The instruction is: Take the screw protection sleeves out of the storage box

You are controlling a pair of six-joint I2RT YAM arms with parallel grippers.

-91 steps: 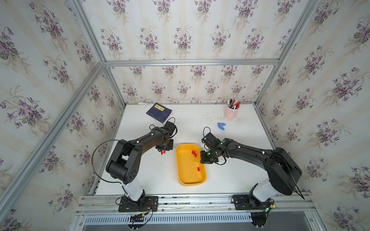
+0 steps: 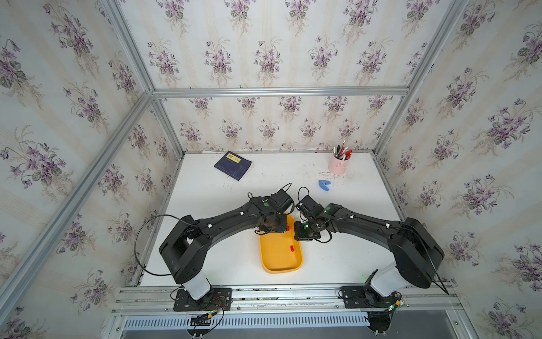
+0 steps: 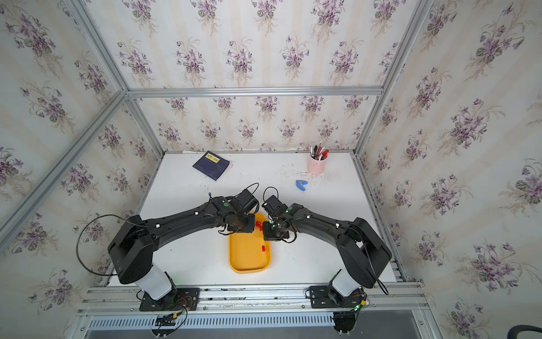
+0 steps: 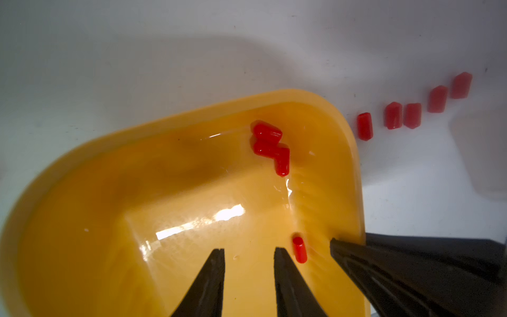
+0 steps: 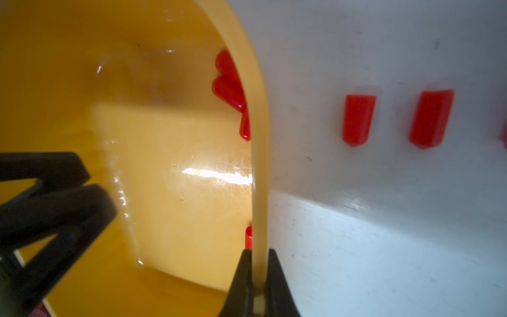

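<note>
The yellow storage box (image 2: 280, 266) stands at the table's front centre. Inside, two sleeves (image 4: 266, 132) (image 4: 265, 148) and a third sleeve (image 4: 282, 161) lie bunched near one end. A lone sleeve (image 4: 300, 250) rests by the side wall. My left gripper is open above the box, nothing between its fingertips. The right gripper is clamped on the box's side rim, one finger on each side. More red sleeves lie on the table beyond that rim, several of them showing in the left wrist view.
Toward the back are a dark blue notebook (image 2: 232, 165), a small blue object (image 2: 324, 184) and a pink pen cup (image 2: 338, 163). A pale block (image 4: 483, 153) lies beside the outer sleeves. Both arms meet closely over the box; the table behind them is mostly clear.
My left gripper has swung right from the table at the left to above the box, now covering its far left part from overhead. The right arm and the box have stayed nearly still.
</note>
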